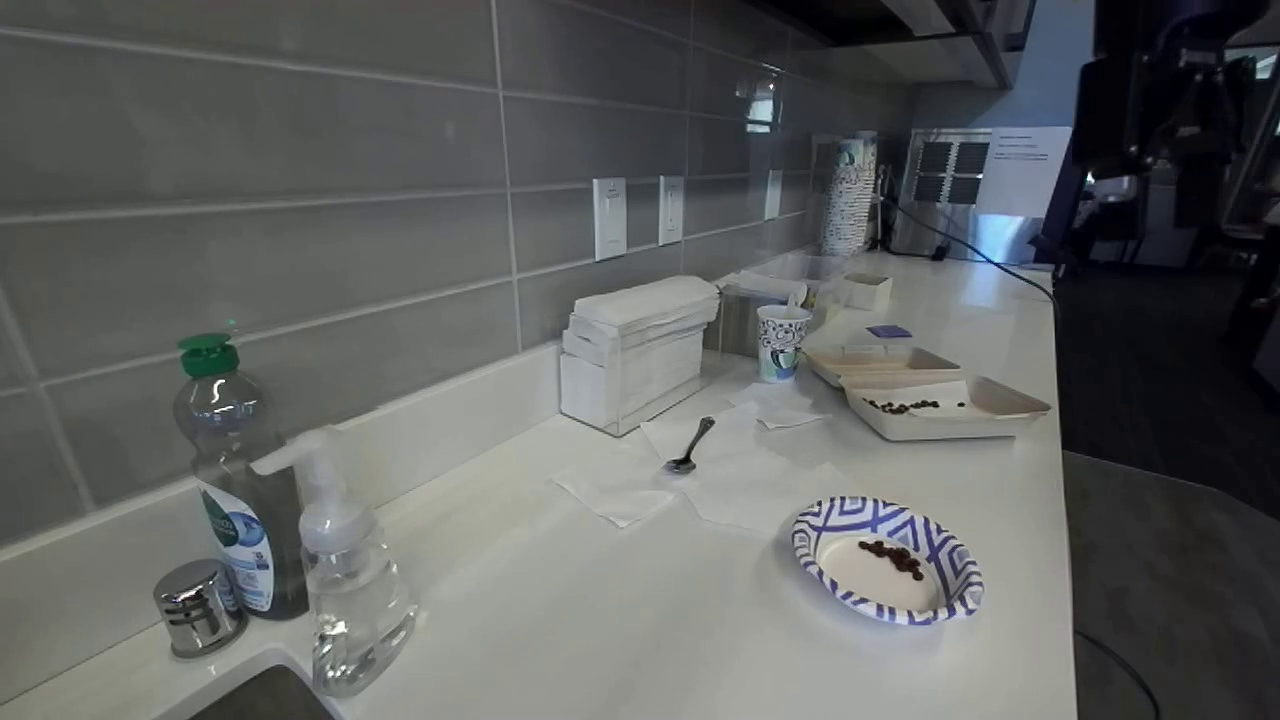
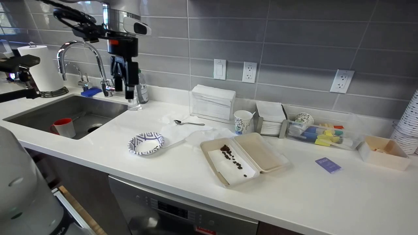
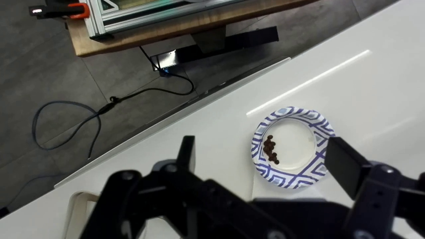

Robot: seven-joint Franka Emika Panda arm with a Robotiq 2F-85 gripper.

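My gripper is open, its two fingers wide apart with nothing between them. It hangs well above the counter, tips down, in exterior view 2, where the gripper (image 2: pixel 126 86) appears at the upper left. A paper bowl with a blue pattern (image 1: pixel 822 564) holds a small cluster of brown beans (image 1: pixel 894 559). From the wrist camera, the bowl (image 3: pixel 291 181) shows beyond the fingers, near the right one. A takeout box (image 2: pixel 263 154) lies unfolded, with more dark beans (image 2: pixel 231 156) on its paper lining. A metal spoon (image 1: pixel 689 446) rests on white napkins (image 1: pixel 750 474).
Behind the napkins stand a napkin holder (image 2: pixel 213 102) and a paper cup (image 2: pixel 242 122). Soap bottles (image 1: pixel 240 480) flank the sink (image 2: pixel 78 102), which has a red-and-white mug (image 2: pixel 64 128) in it. A clear bin (image 2: pixel 327 131) sits against the wall. The front counter strip is mostly free.
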